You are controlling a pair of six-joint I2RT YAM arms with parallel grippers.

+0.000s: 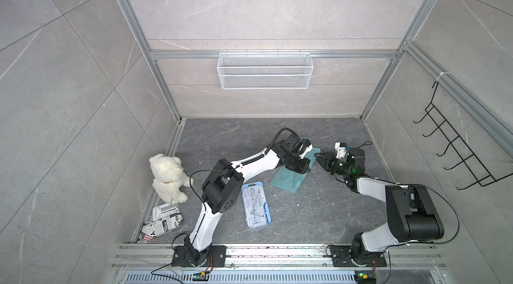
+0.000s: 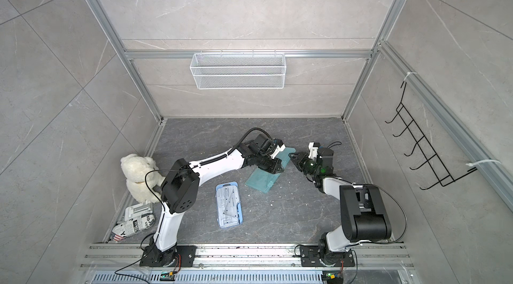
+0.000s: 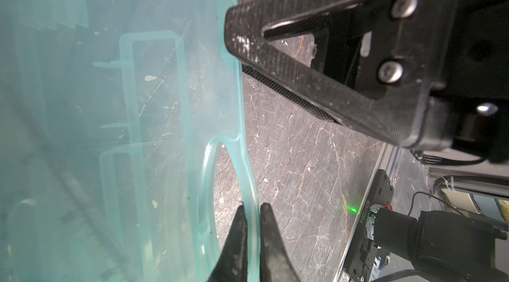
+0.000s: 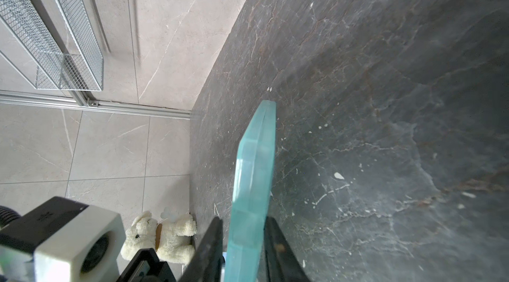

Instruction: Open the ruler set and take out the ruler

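Observation:
A translucent teal ruler case (image 1: 286, 179) (image 4: 253, 176) is raised off the floor in the middle right. My left gripper is shut on its edge beside an oval handle cutout; a ruler shows faintly through the plastic (image 3: 69, 181). From the right, my right gripper has its fingertips on either side of the case's end; whether they press on it is unclear. A light blue tray (image 1: 255, 203) with rulers lies on the floor left of centre, near the front.
A white bear (image 1: 168, 177) and a printed package (image 1: 163, 225) sit along the left wall. A wire basket (image 1: 264, 70) hangs on the back wall, and a black hook rack (image 1: 465, 158) on the right wall. The back of the floor is clear.

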